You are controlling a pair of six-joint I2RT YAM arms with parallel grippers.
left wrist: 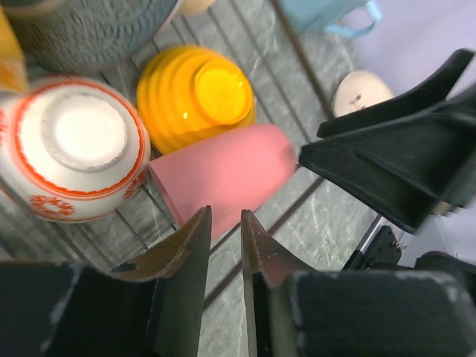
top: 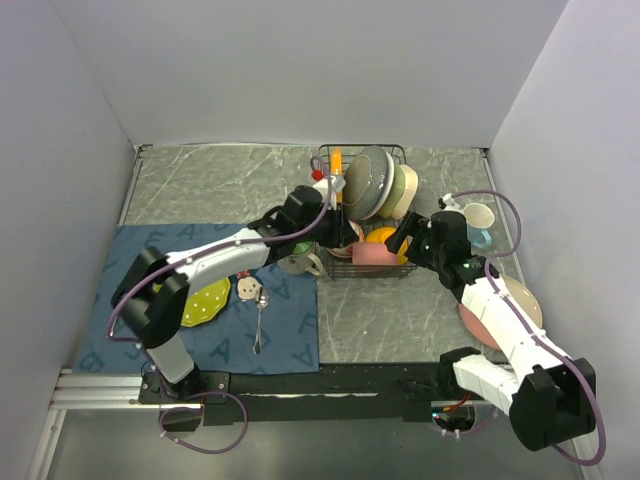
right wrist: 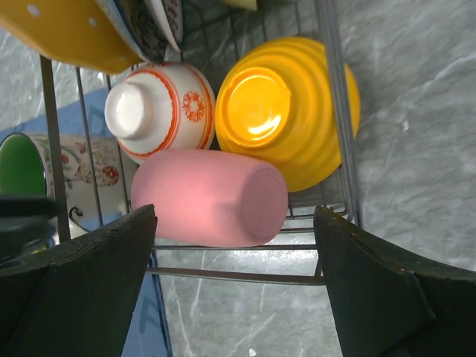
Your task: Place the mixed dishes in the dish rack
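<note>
In the dish rack (top: 362,276) a pink cup (right wrist: 212,197) lies on its side along the front edge. Behind it sit an upturned yellow bowl (right wrist: 286,111) and a white bowl with an orange rim (left wrist: 74,149). Plates (top: 366,182) stand on edge farther back, with a yellow-orange dish (top: 337,165) at their left. My left gripper hangs over the front of the rack by the pink cup, part open, nothing between its fingers. At the cup's right, my right gripper is open and empty, its fingers apart before the cup.
A green-lined mug (right wrist: 59,175) stands just left of the rack. On the blue mat lie a yellow-green plate (top: 207,303) and a spoon (top: 259,320). A blue mug (top: 478,225) and stacked plates (top: 520,300) occupy the right side. The front middle counter is clear.
</note>
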